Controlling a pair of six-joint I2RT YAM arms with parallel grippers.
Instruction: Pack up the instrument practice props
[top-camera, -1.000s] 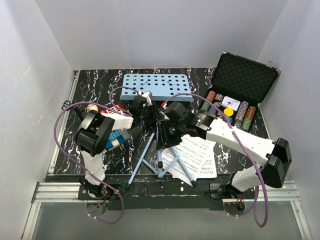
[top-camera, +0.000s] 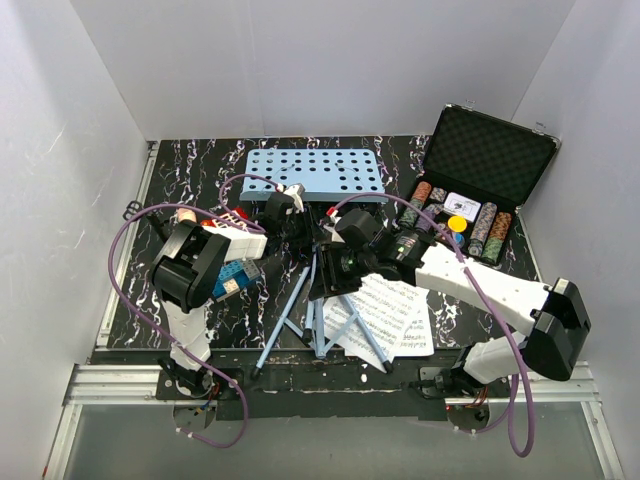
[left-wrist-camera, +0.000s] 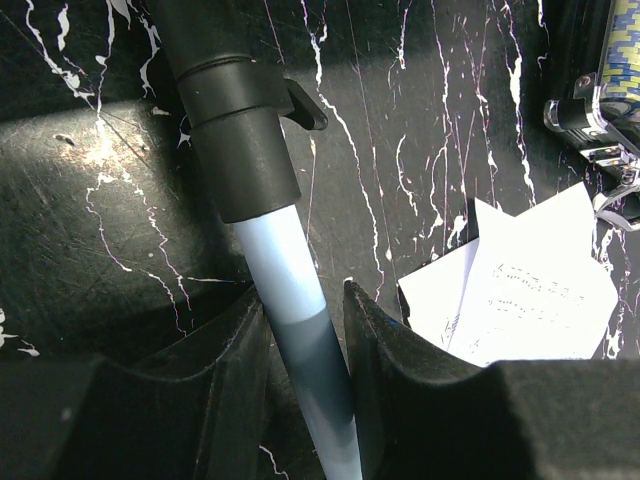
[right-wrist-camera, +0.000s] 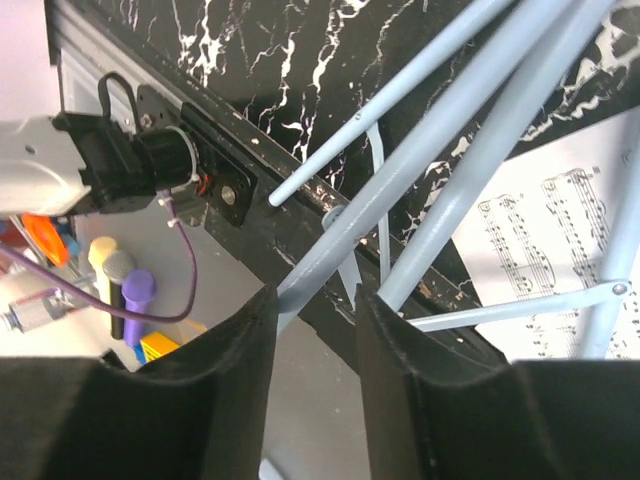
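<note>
A pale-blue folding music stand lies with its tubes spread over the front middle of the table, partly on sheet music. In the left wrist view a blue tube with a black collar runs between the fingers of my left gripper, which is part open around it. My right gripper stands over the tubes, part open, one blue tube passing at its fingertips; it has not caught hold of it. The perforated blue desk panel lies at the back.
An open case of poker chips sits at the back right. Red items and a blue-and-white block lie at left, partly under my left arm. White walls bound the sides and back.
My right arm has shifted slightly at the gripper over the stand tubes. Its fingers closed there without catching hold of the music stand's blue tube. The left arm looks unchanged in the top view.
</note>
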